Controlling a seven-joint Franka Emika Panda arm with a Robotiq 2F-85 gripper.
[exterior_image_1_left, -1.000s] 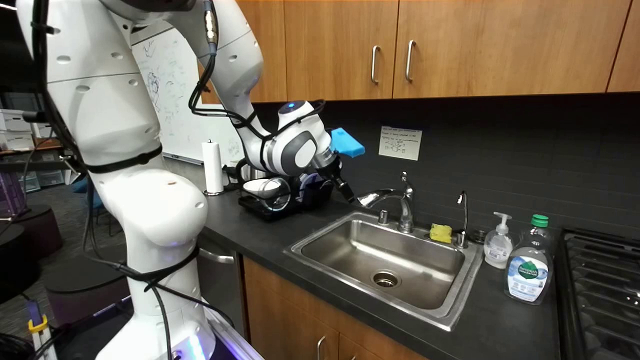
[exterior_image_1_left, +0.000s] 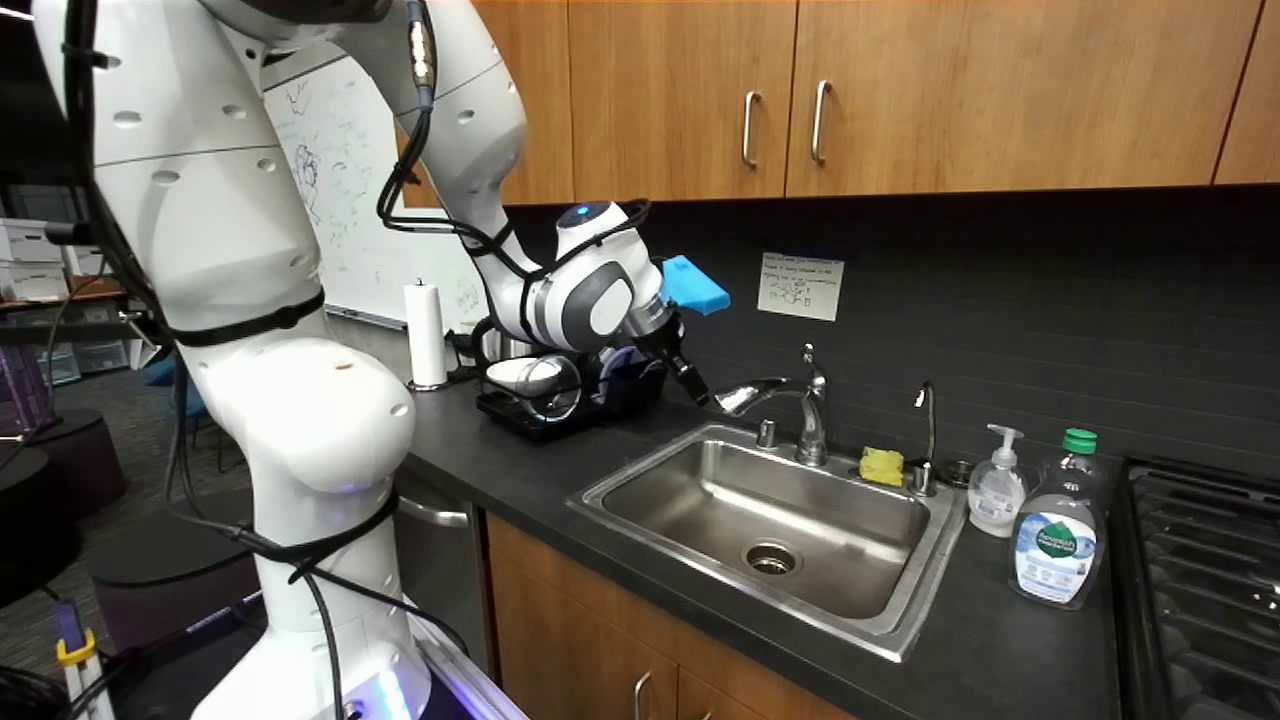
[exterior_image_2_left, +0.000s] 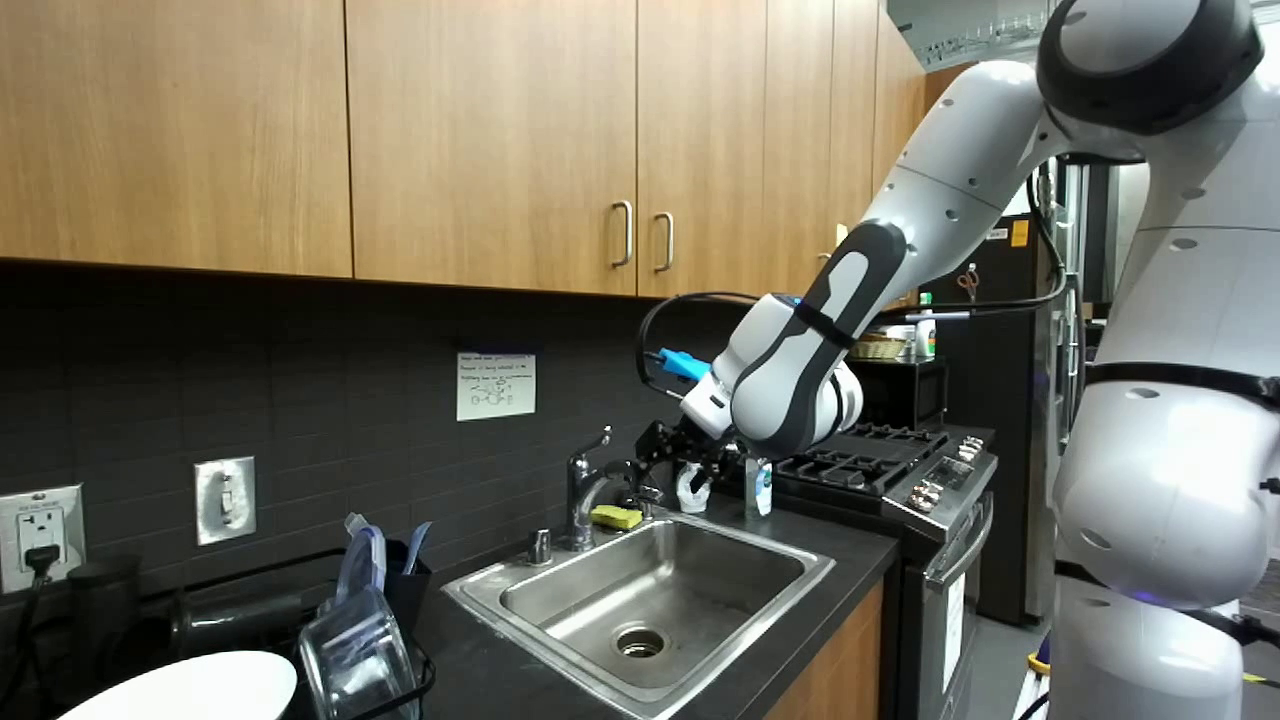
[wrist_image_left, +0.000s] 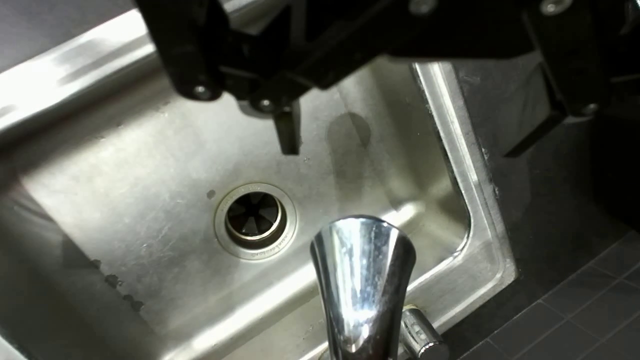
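Note:
My gripper is open, its two dark fingers spread wide apart with nothing held between them. Just ahead of the opening, the chrome faucet spout (wrist_image_left: 363, 282) shows its flared end in the wrist view. From exterior view 1, the gripper (exterior_image_1_left: 696, 382) points down close to the spout tip (exterior_image_1_left: 744, 395), over the left back edge of the sink (exterior_image_1_left: 612, 486); contact cannot be told. The dark gripper in exterior view 2 is partly lost against the wall, beyond the faucet (exterior_image_2_left: 584, 492). The sink basin is empty, its drain (wrist_image_left: 255, 219) uncovered.
A yellow sponge (exterior_image_1_left: 882, 466) lies behind the sink. A soap pump (exterior_image_1_left: 997, 486) and a dish soap bottle (exterior_image_1_left: 1058, 528) stand at its right, beside the stove (exterior_image_1_left: 1200, 576). The dish rack (exterior_image_1_left: 540, 414) is left of the sink. Cabinets (exterior_image_1_left: 672, 108) hang above.

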